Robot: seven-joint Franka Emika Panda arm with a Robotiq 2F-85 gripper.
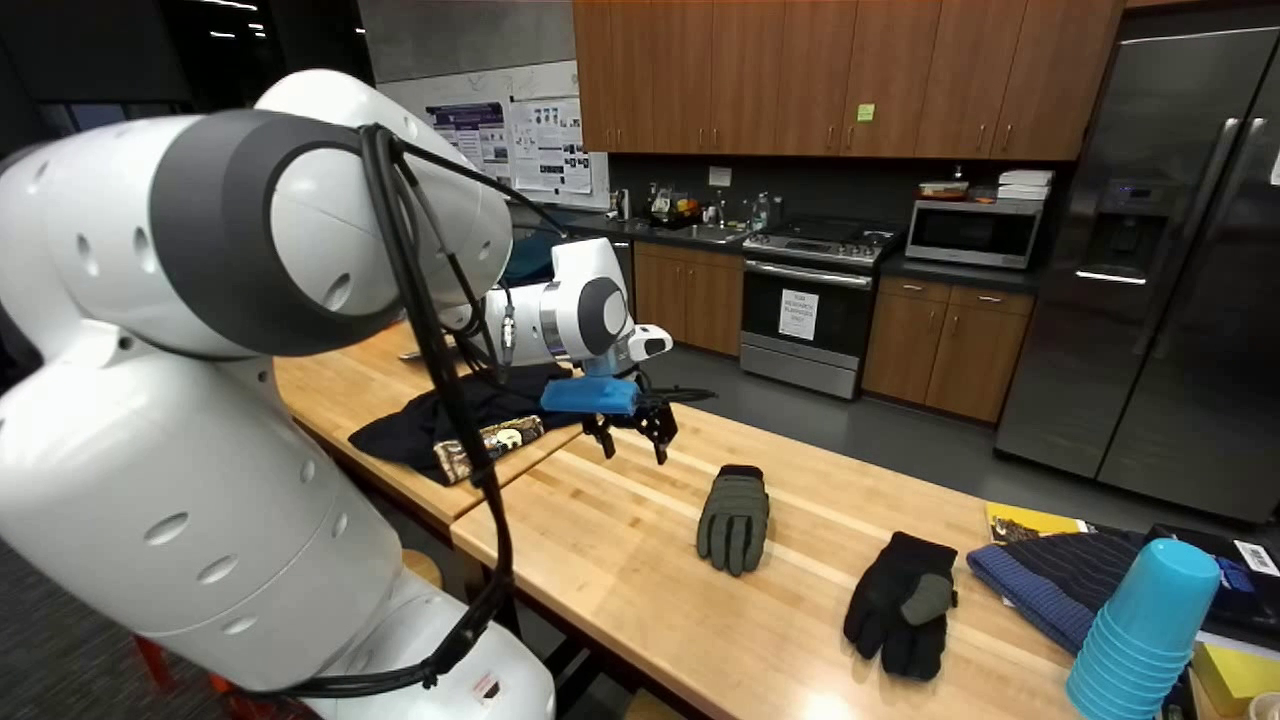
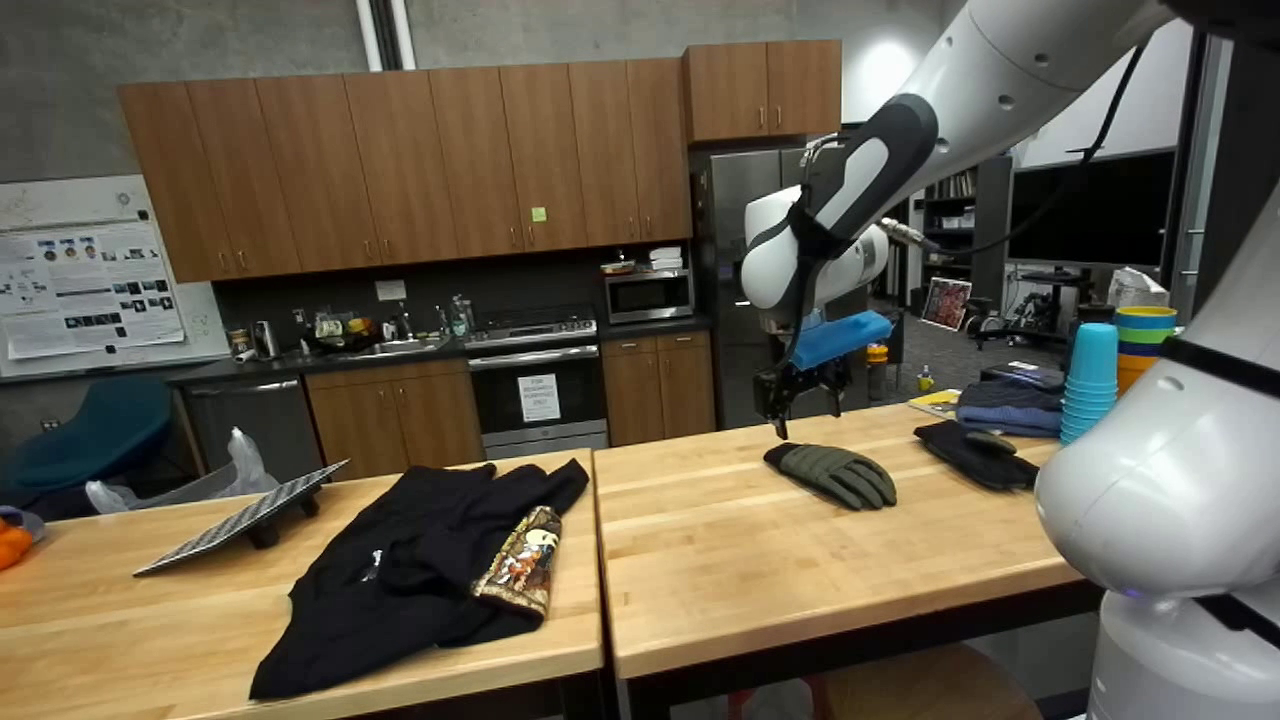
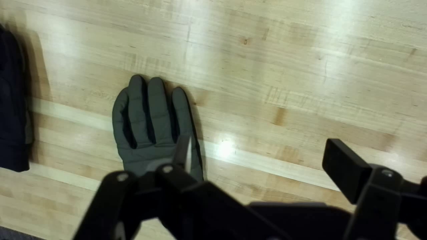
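A grey-green glove (image 1: pixel 733 521) lies flat on the wooden table, its fingers pointing toward the near edge. Further right rests a black glove (image 1: pixel 902 604) with a grey patch. My gripper (image 1: pixel 635 455) hangs above the table, left of the grey-green glove, its fingers spread and empty. From the wrist, the open fingers show wide apart, and one finger (image 3: pixel 340 170) stands over bare wood. The other finger overlaps the edge of the grey-green glove (image 3: pixel 158 116) and hides its cuff. Part of the black glove (image 3: pixel 12 104) shows at the left edge.
Stacked turquoise cups (image 1: pixel 1140 636) and a folded dark knit (image 1: pixel 1056 576) occupy the table's right end. Black clothing (image 2: pixel 420 564) with a printed patch covers part of the adjoining left table. Bare wood (image 2: pixel 708 576) lies in front of the grey-green glove.
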